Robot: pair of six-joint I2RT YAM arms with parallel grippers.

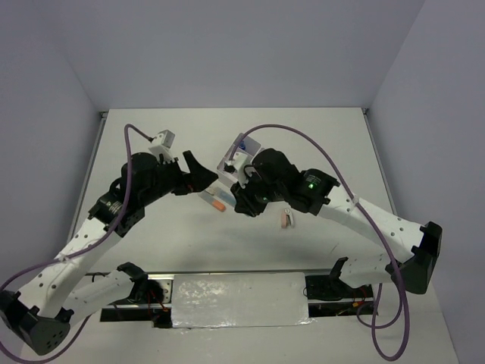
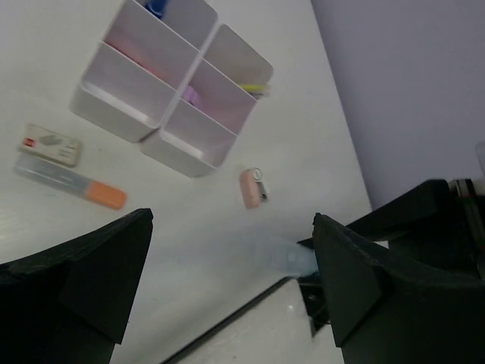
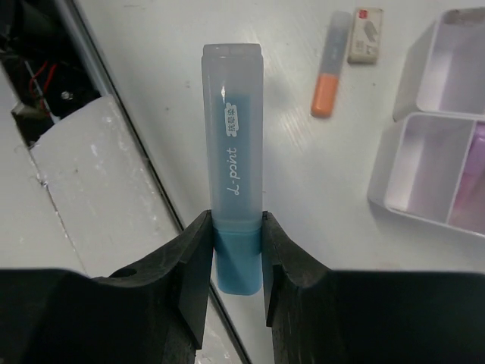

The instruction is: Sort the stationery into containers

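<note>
A blue L-point pencil lead tube [image 3: 233, 167] is upright in the right wrist view, my right gripper shut on its lower end. In the top view both grippers are close together in front of the organiser. My left gripper is open, its fingers either side of empty space, the tube just beyond. A divided white organiser [image 2: 114, 98] holds blue, pink, purple and yellow items. An eraser [image 2: 51, 146] and an orange-clear tube [image 2: 106, 194] lie beside it. A pink item with a silver part [image 2: 250, 188] lies apart.
The white table [image 1: 151, 235] has free room at the front and left. A metal edge [image 1: 227, 269] runs along its front, with a dark recess and cables beyond. Grey walls stand at the sides and back.
</note>
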